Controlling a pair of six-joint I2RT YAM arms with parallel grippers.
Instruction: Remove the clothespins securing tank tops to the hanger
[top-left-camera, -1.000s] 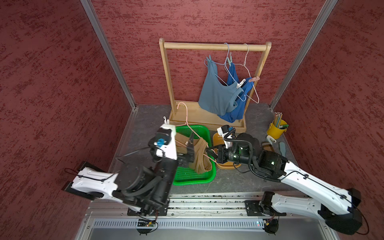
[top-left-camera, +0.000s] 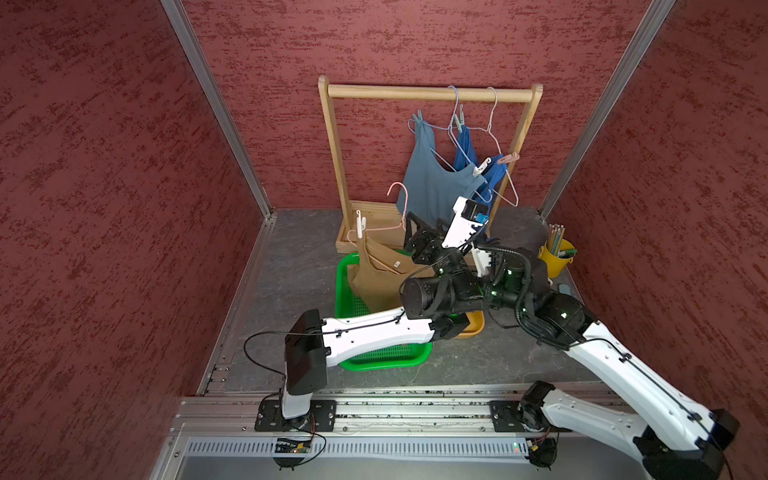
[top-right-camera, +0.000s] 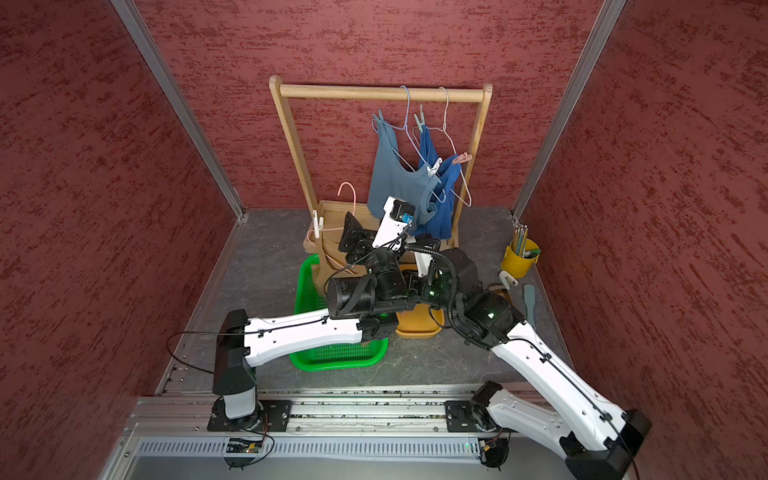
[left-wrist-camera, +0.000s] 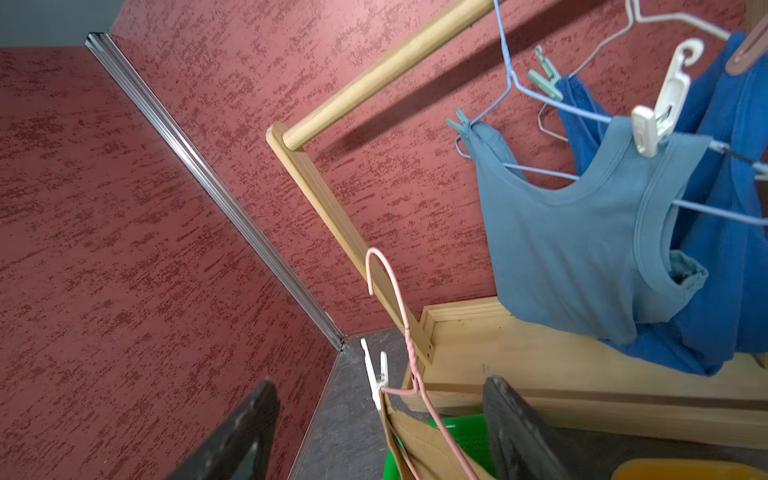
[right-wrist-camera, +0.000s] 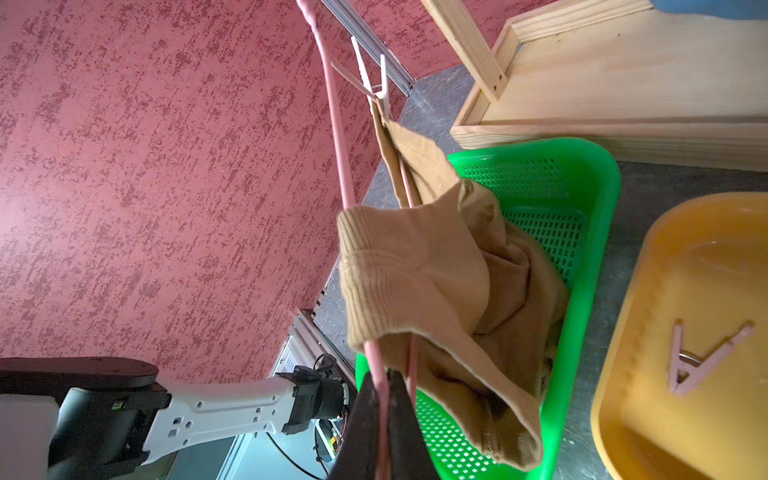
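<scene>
A pink hanger (right-wrist-camera: 337, 136) carries the brown tank top (right-wrist-camera: 424, 248), which hangs down into the green basket. A white clothespin (right-wrist-camera: 376, 80) grips the strap at the hanger's far left end. No pin shows on the nearer strap, looped over the hanger close to my right gripper, whose fingers are shut on the hanger's thin bar. My left gripper is open and empty, its blurred fingers framing the hanger and white pin from a distance. In the top left view, the left arm covers part of the top.
On the wooden rack (top-left-camera: 416, 93) hang a grey-blue tank top (top-left-camera: 436, 184) and a blue one (top-right-camera: 436, 209), with clothespins on them. A yellow tray (right-wrist-camera: 640, 320) holds a loose pink clothespin (right-wrist-camera: 696, 364), beside the green basket (right-wrist-camera: 596, 224). The table's left side is clear.
The hanger and brown top have risen toward the rack with my right gripper. My left gripper has swung right and farther back, from over the basket to in front of the grey-blue top.
</scene>
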